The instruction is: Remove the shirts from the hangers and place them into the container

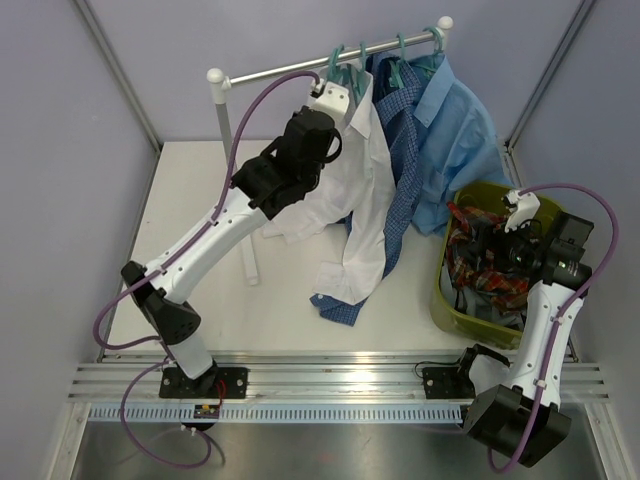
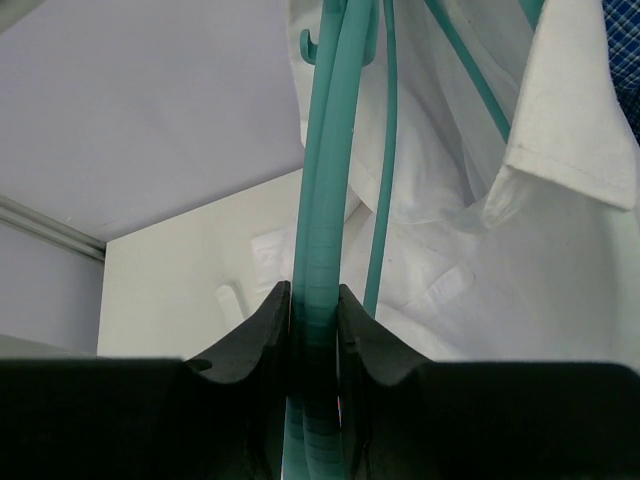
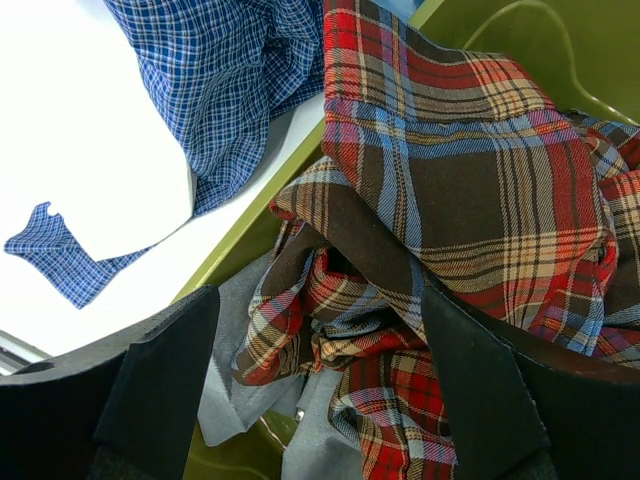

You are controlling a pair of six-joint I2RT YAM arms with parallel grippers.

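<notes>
A white shirt hangs from teal hangers on the rail. My left gripper is at the rail; in the left wrist view it is shut on a teal hanger, white cloth behind it. My right gripper stands open over a red plaid shirt in the olive bin, with nothing clearly held between its fingers.
A blue checked shirt and a light blue shirt hang right of the white one. The white table is clear at the left. The rail's post stands left of the shirts.
</notes>
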